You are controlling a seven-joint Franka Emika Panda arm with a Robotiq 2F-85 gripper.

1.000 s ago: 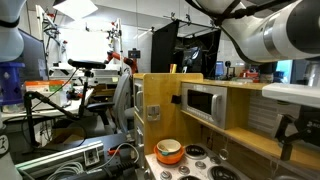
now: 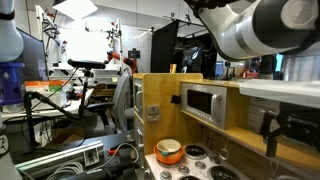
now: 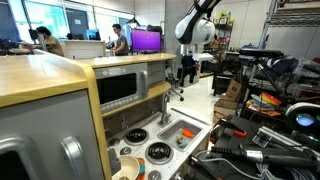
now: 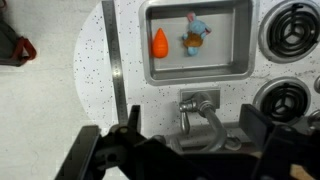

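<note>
In the wrist view, my gripper stands open above the counter, its dark fingers [image 4: 122, 150] wide apart and nothing seen between them but the faucet [image 4: 207, 118] below. Beyond the faucet is a grey sink [image 4: 200, 76]. An orange, carrot-shaped item [image 4: 160, 43] and a small blue plush toy [image 4: 195, 28] lie in it, apart from each other. From the side, my gripper [image 2: 282, 135] hangs at the right under the white arm. The second exterior view shows the sink [image 3: 172, 131] with small items inside, too tiny to make out clearly.
Black stove burners [image 4: 290, 32] lie on one side of the sink. A pale bowl on an orange pot [image 2: 168, 150] stands on the stove. Behind runs a shelf with a microwave [image 2: 203, 102]. White counter [image 4: 82, 70] lies clear beside the sink. A person [image 3: 188, 48] stands at the back.
Over the last second the arm and gripper have shifted and turned in the exterior view, with the white arm now further left. The kitchen objects look unmoved.
</note>
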